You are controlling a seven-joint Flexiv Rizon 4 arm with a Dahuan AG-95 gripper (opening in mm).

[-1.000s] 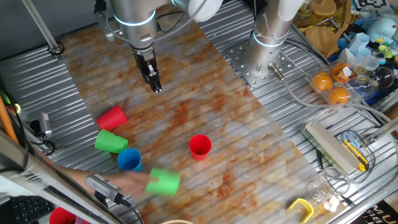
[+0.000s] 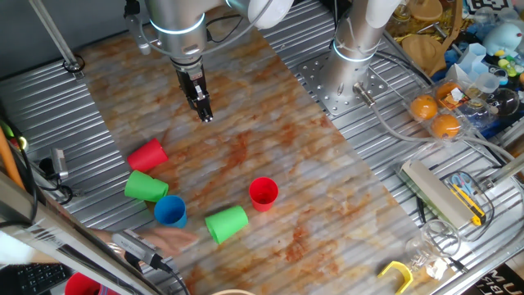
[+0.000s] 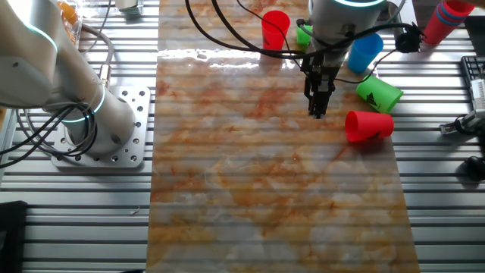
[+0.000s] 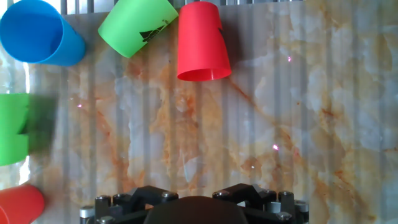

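My gripper (image 2: pixel 205 120) hangs above the marbled board, pointing down, apart from every cup. In the wrist view its two fingers (image 4: pixel 155 194) stand apart at the bottom edge, with nothing seen between them. A red cup (image 2: pixel 147 154) lies on its side nearest the gripper, with a green cup (image 2: pixel 146 187) tipped over beside it. The blue cup (image 2: pixel 170 211) shows its open mouth. Farther right lies a second green cup (image 2: pixel 227 224) on its side. Another red cup (image 2: pixel 264 194) stands with its mouth upward.
A person's hand (image 2: pixel 170 239) is at the board's edge by the blue cup. The robot's base (image 2: pixel 344 86) stands on the slatted metal table. Orange balls (image 2: pixel 423 106) and a long box (image 2: pixel 442 192) lie off to the right. Much of the board (image 3: pixel 258 197) is bare.
The hand carried the second green cup toward the standing red cup, set it down on its side, let go and drew back left. My arm has not moved.
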